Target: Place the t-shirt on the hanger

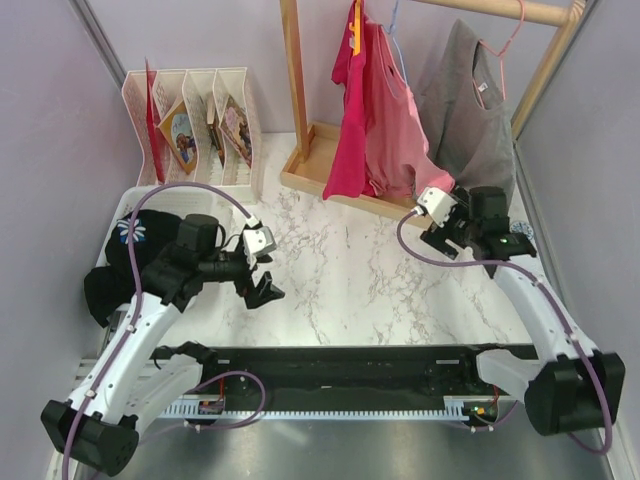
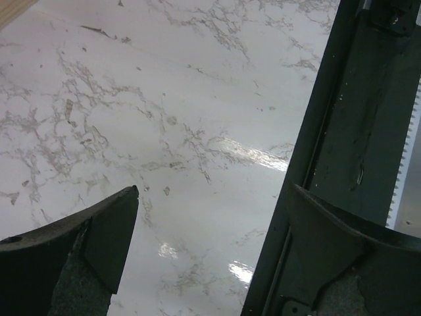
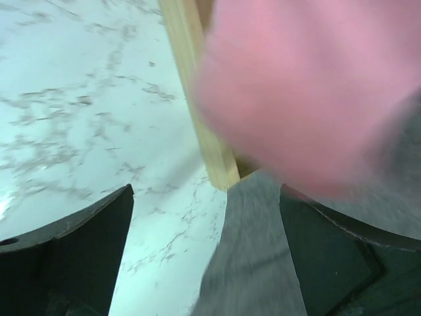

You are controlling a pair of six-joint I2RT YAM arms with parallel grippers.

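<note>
Shirts hang from the wooden rack: a magenta one (image 1: pixel 348 130), a pink one (image 1: pixel 400 130) on a blue hanger, and a grey one (image 1: pixel 462 110) on a pink hanger (image 1: pixel 501 55). My right gripper (image 1: pixel 440 235) stands open just in front of the pink and grey shirts; its wrist view shows blurred pink cloth (image 3: pixel 302 99) above grey cloth (image 3: pixel 243 263), beyond the fingers. My left gripper (image 1: pixel 260 280) is open over bare white table (image 2: pixel 164 131), beside the left bin.
The rack's wooden base tray (image 1: pixel 340 198) spans the back. A white bin (image 1: pixel 175 198) with black cloth and a book rack (image 1: pixel 140 100) stand at the left. The middle of the table is clear.
</note>
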